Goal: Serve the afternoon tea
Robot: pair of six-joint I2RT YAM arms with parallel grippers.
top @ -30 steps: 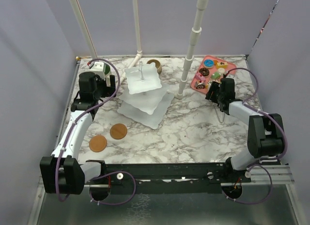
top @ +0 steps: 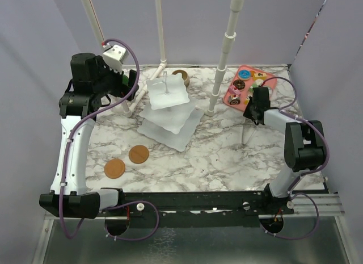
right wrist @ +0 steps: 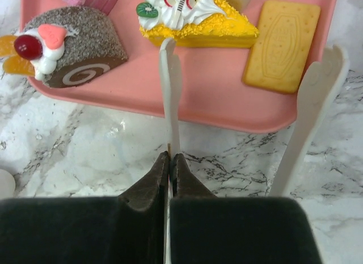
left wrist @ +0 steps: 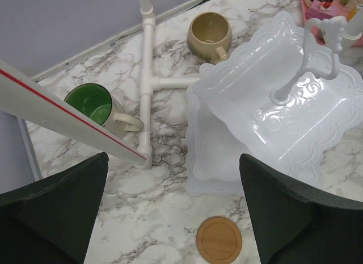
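In the right wrist view my right gripper is shut on one arm of the white tongs (right wrist: 171, 99); the other arm stands apart to the right, its tip by the tray corner. Beyond lies the pink tray (right wrist: 210, 82) with a yellow cake slice (right wrist: 207, 30), a chocolate roll (right wrist: 85, 45) and a biscuit (right wrist: 283, 44). My left gripper is open and empty, high above the table. Below it are the green-lined mug (left wrist: 93, 102), the beige mug (left wrist: 210, 34) and the white tiered stand (left wrist: 221, 145).
White pipes stand between the mugs, and one upright pole (top: 220, 71) left of the pink tray. Two round wooden coasters (top: 139, 154) lie front left. The marble table (top: 198, 170) is bare in the middle.
The tongs have turned slightly.
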